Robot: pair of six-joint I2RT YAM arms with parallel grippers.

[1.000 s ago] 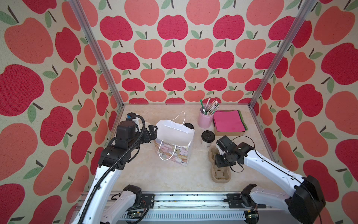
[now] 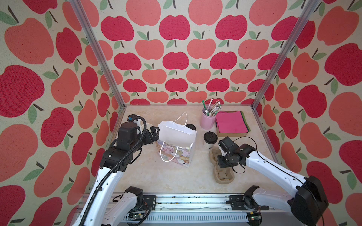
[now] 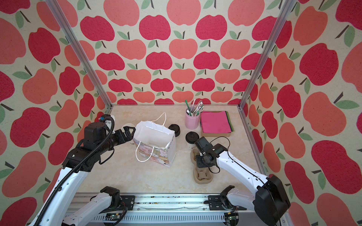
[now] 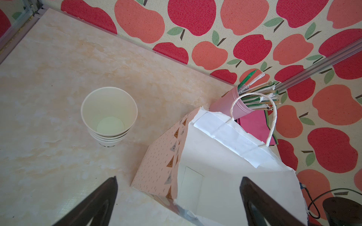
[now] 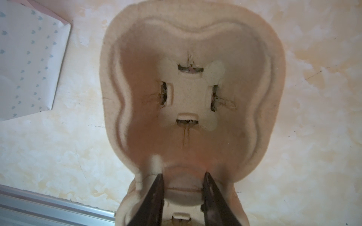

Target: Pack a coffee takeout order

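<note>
A patterned paper bag (image 2: 175,153) stands open in the middle, one white handle up, the front one hanging down; its inside looks white and empty in the left wrist view. My left gripper hangs open at its left rim, with stacked paper cups (image 4: 109,131) beyond on the table. A two-cup cardboard carrier (image 5: 188,41) lies front right. My right gripper is shut on the middle of the carrier. A cup with black lid (image 3: 192,136) stands behind the carrier; black lids (image 3: 174,129) sit right of the bag's back.
At the back right stand a pink cup of straws (image 2: 207,120) and a stack of coloured paper (image 2: 230,120) on cardboard. Bare table (image 2: 143,177) lies front left. Patterned walls close in the back and sides.
The carrier and my right gripper have shifted very slightly toward the back left. My left arm stays where it was.
</note>
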